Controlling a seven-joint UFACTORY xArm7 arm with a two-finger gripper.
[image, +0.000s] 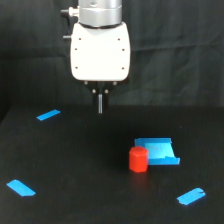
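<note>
My gripper (100, 104) hangs above the dark table, left of centre, below the white hand (100, 52). Its fingers appear as a narrow grey shape pointing down, so whether they are apart or together is unclear. No object is visible at their tips. A red block (138, 160) with a roundish or many-sided outline stands on the table, lower and to the right of the gripper. It partly covers the left front of a blue tray-like piece (162, 150); whether the two touch cannot be made out.
Flat blue strips lie on the table: one strip (48, 115) at the far left, another strip (20, 188) at the near left, a third strip (191, 196) at the near right. The table's front middle is clear. A dark curtain (170, 60) hangs behind.
</note>
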